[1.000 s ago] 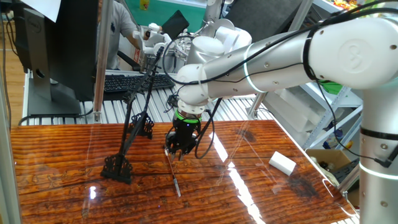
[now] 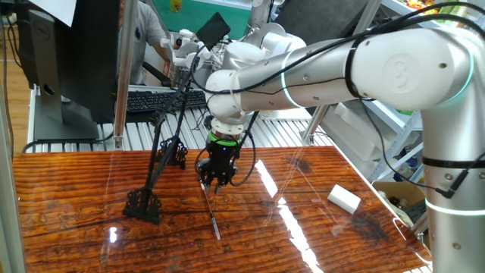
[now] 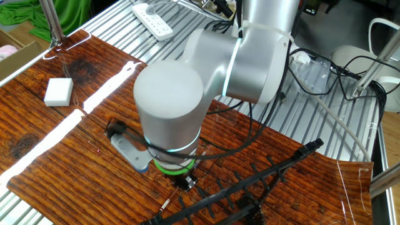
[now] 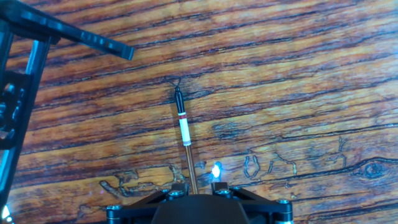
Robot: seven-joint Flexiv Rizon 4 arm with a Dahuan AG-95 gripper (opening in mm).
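Observation:
A thin brush or pen point(image 4: 185, 129) with a brown shaft, white band and black end lies on the wooden table. In exterior view 1 this brush point(image 2: 214, 224) slants toward the front edge, its far end close to my gripper point(image 2: 215, 185). From the wrist, my gripper appears open, its two fingertips apart. The shaft runs between them in the picture, below the fingers as far as I can tell, and its rear end is hidden by the gripper body. In exterior view 2 the gripper point(image 3: 187, 183) is mostly covered by the arm.
Close beside the gripper stands a black rack point(image 2: 155, 171) with ornate feet and a long toothed bar point(image 3: 234, 187). A white block point(image 2: 344, 199) lies well off on the right. Bare table point(image 2: 68, 227) shows at front left.
The arm and gripper have shifted slightly left in exterior view 1. The brush, rack and white block have stayed where they were.

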